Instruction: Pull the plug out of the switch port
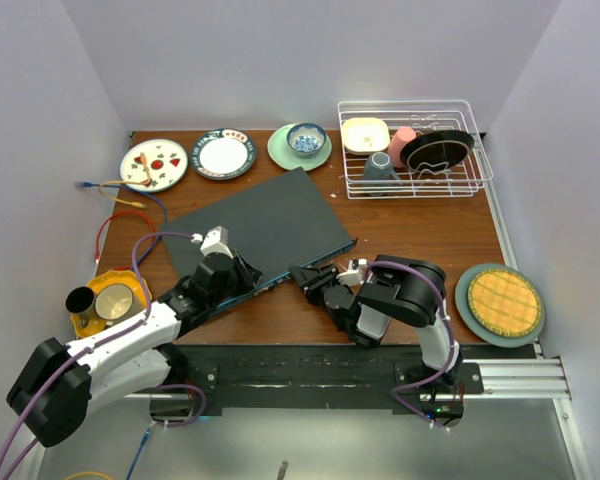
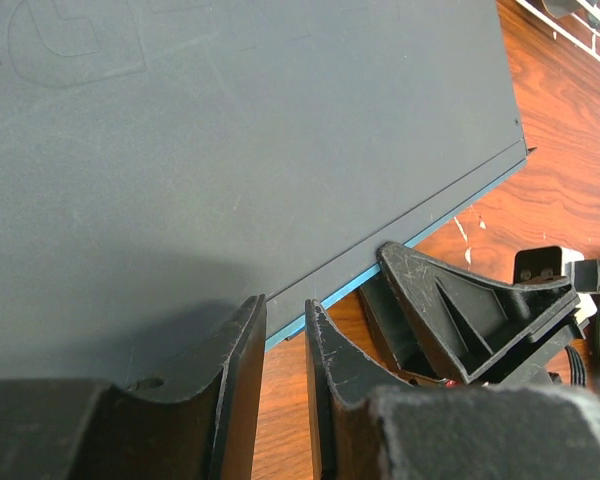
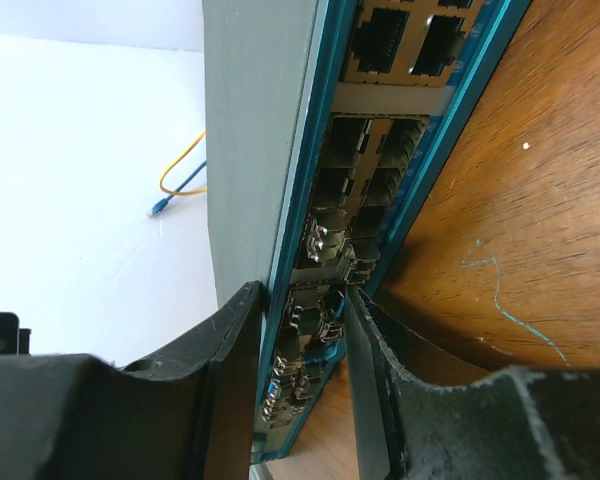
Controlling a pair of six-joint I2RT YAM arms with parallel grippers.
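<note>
The dark switch [image 1: 270, 215] lies angled on the wooden table, its port strip [image 3: 380, 150] along the front edge. My left gripper hangs over the top's front edge, fingertips close together; what is between them cannot be made out. My right gripper is at the port face, one fingertip by the top rim, the other over a port, with a small gap between them; metal ports show in the gap. No plug can be clearly made out there.
A dish rack [image 1: 413, 190] stands at the back right, plates [image 1: 223, 155] along the back. A yellow-covered plate [image 1: 503, 300] lies at the right, a yellow tray with cups [image 1: 115, 300] at the left. Loose cables [image 1: 100, 235] lie beside the switch's left end.
</note>
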